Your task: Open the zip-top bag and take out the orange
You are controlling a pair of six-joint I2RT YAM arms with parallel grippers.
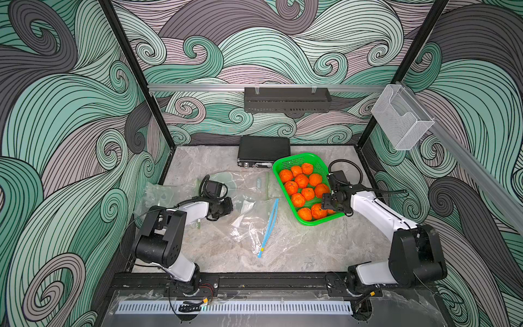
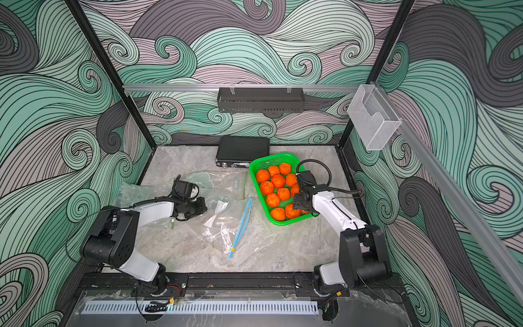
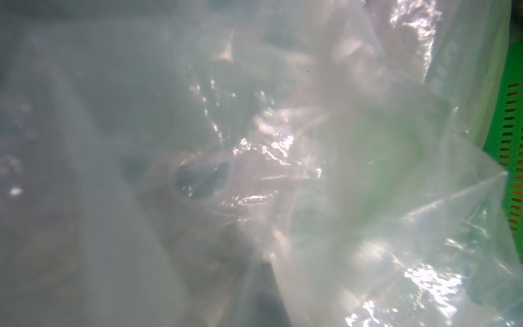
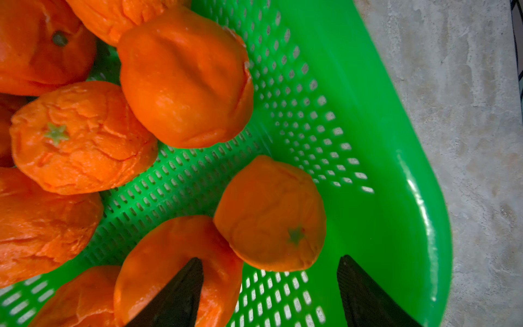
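A clear plastic bag [image 1: 245, 220] with a blue zip strip [image 1: 269, 229] lies on the left and middle table, looking flat. My left gripper [image 1: 225, 207] is over it; only crumpled plastic fills the left wrist view, so its fingers are hidden. Oranges fill a green basket [image 4: 408, 218] on the right. My right gripper is over the basket's corner, its fingers apart, just short of one orange [image 4: 269, 218], with a larger orange [image 4: 158, 267] under the left finger.
A black case [image 1: 264, 147] lies at the back beside the basket. Bare table [image 1: 354, 245] shows at the front right. A clear mesh holder [image 1: 402, 120] hangs on the right rail.
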